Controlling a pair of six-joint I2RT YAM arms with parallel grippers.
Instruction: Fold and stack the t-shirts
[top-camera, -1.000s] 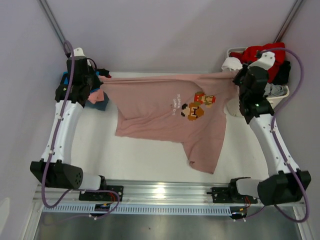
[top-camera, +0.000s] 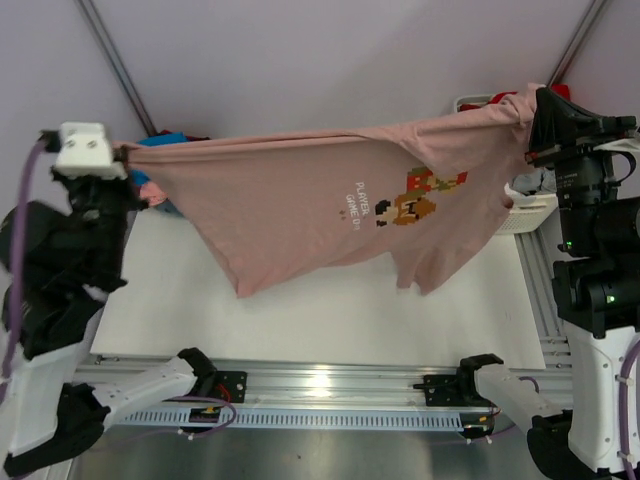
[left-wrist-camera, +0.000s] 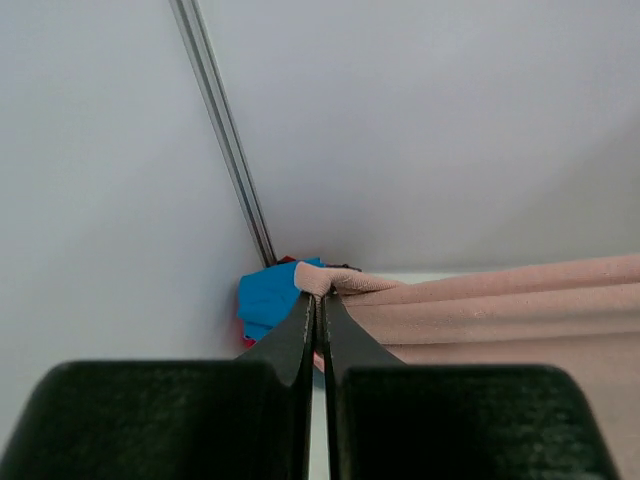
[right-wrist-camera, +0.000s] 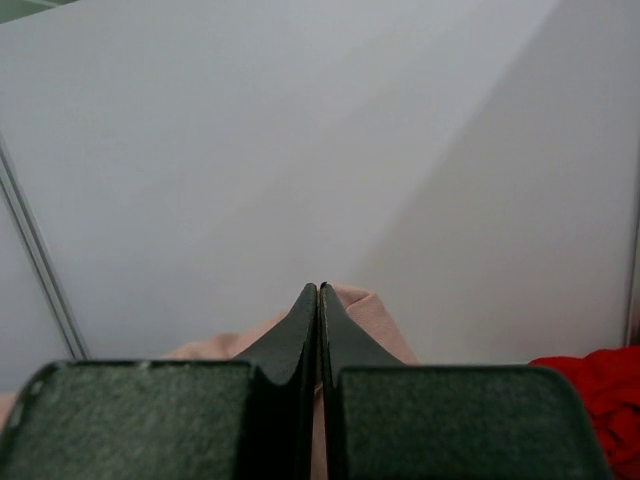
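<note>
A pink t-shirt with a pixel-figure print hangs stretched between my two grippers, above the white table. Its upper edge is pulled nearly straight and its lower edge dangles unevenly. My left gripper is shut on a gathered bit of the pink cloth, which shows around the fingertips. On the other side, my right gripper is shut with pink cloth right behind and below its fingertips. The top view shows the shirt's other upper corner running up to that gripper.
A white basket with clothes stands at the right, partly covered by the shirt and arm; red cloth shows there. Blue folded clothes lie at the back left. The table's front is bare.
Both arms have risen and spread apart, the left going left and the right going right. The shirt has lifted with them and its upper edge is still stretched.
</note>
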